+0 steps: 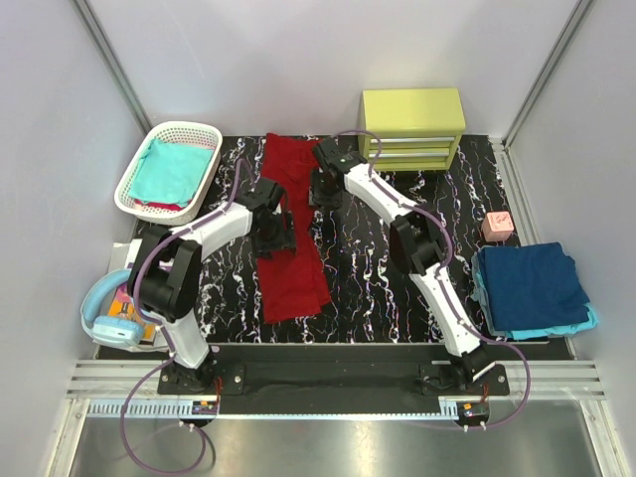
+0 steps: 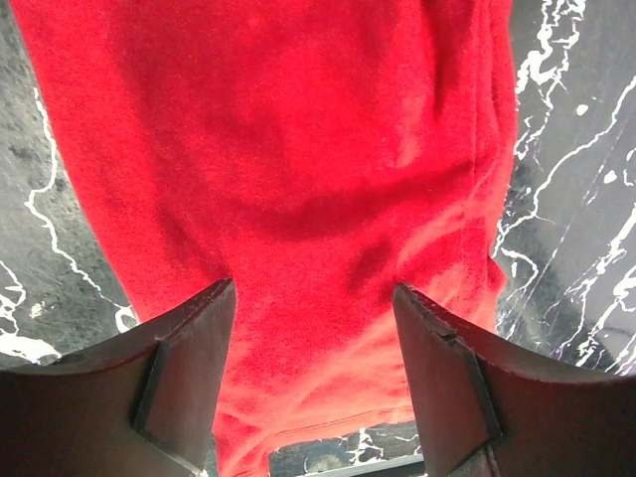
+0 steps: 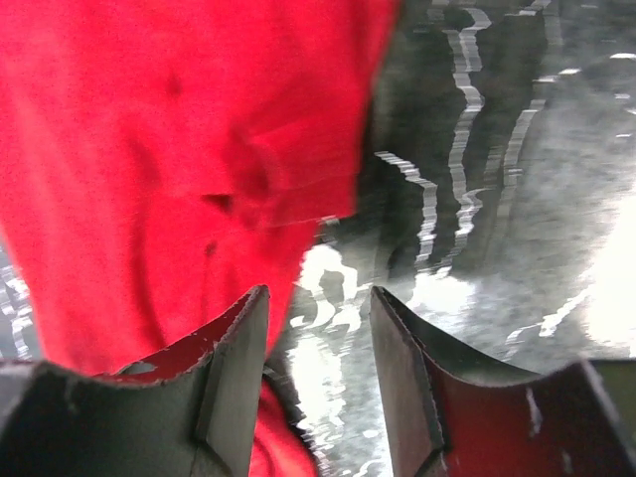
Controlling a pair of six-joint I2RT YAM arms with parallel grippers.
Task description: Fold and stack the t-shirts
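A red t-shirt (image 1: 290, 288), gathered into a long narrow strip, runs from the back wall towards the table's front edge. Over its middle is my left gripper (image 1: 273, 238), its fingers (image 2: 189, 358) apart with red cloth below the gap. I cannot tell whether they touch it. My right gripper (image 1: 325, 194) stands open at the shirt's right edge, further back. In the right wrist view its left finger (image 3: 238, 373) overlaps the red cloth, while the right one is over bare table. Folded shirts, a navy one (image 1: 532, 286) on a light blue one (image 1: 550, 331), lie at the right.
A white basket (image 1: 213, 169) with turquoise cloth stands back left, and a yellow-green drawer box (image 1: 412, 111) back right. Blue headphones (image 1: 91, 306) rest at the left edge. A pink cube (image 1: 497, 226) sits near the folded shirts. The right-centre marbled table (image 1: 373, 288) is clear.
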